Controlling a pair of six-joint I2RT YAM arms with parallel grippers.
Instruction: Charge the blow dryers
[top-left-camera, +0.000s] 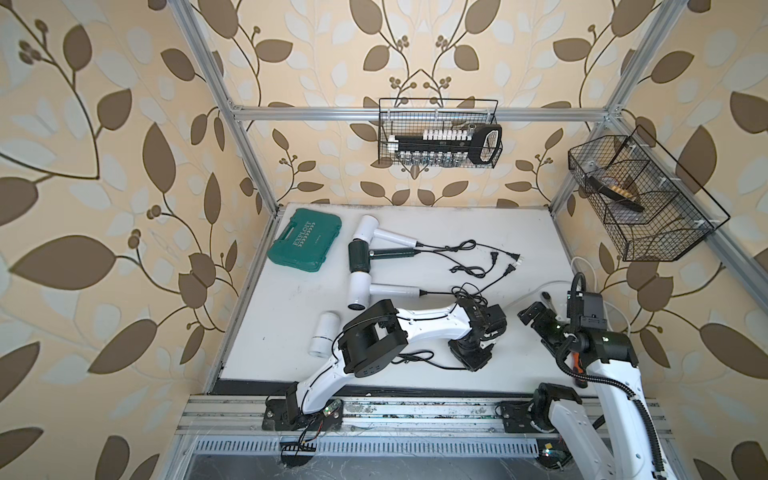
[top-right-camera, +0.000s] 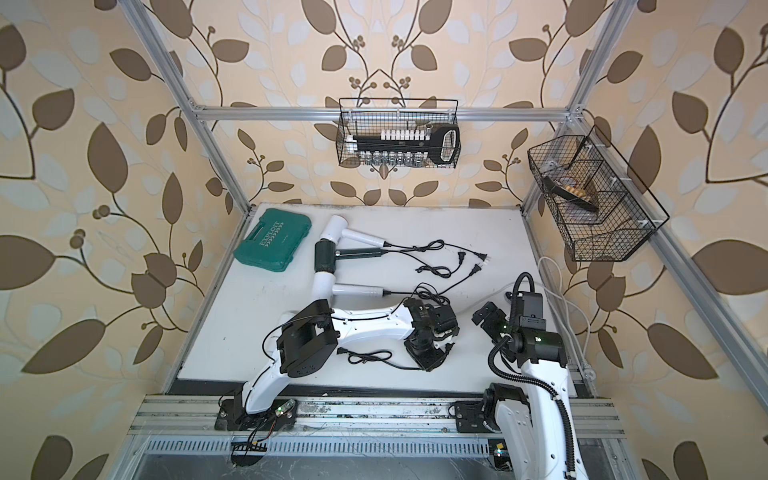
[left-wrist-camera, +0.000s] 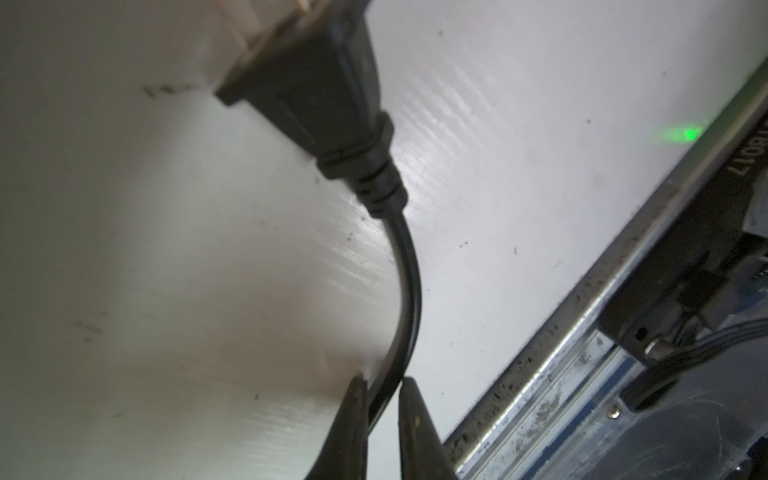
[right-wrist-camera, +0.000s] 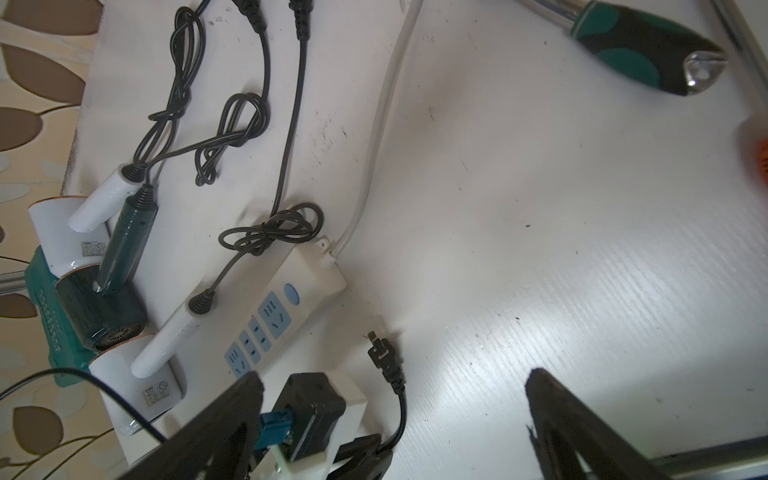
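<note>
Three blow dryers lie at the back left: a white dryer (top-left-camera: 365, 229), a dark green dryer (top-left-camera: 359, 256) and another white dryer (top-left-camera: 359, 289). A fourth white dryer (top-left-camera: 325, 332) sits nearer the front, partly behind my left arm. Its black plug (right-wrist-camera: 384, 357) is up off the table, prongs pointing away from my left gripper. That gripper is narrowly open, its fingers on either side of the cord (left-wrist-camera: 409, 296) below the plug, with a gap showing. My right gripper is wide open and empty, above the table. The white power strip (right-wrist-camera: 288, 300) has blue sockets, with none visibly filled.
Coiled cords (right-wrist-camera: 276, 228) of the other dryers lie by the strip. The strip's white cable (right-wrist-camera: 380, 128) runs off beyond. A green-handled tool (right-wrist-camera: 632, 44) lies at the right. A green case (top-left-camera: 305, 240) stands back left. Table between strip and tool is clear.
</note>
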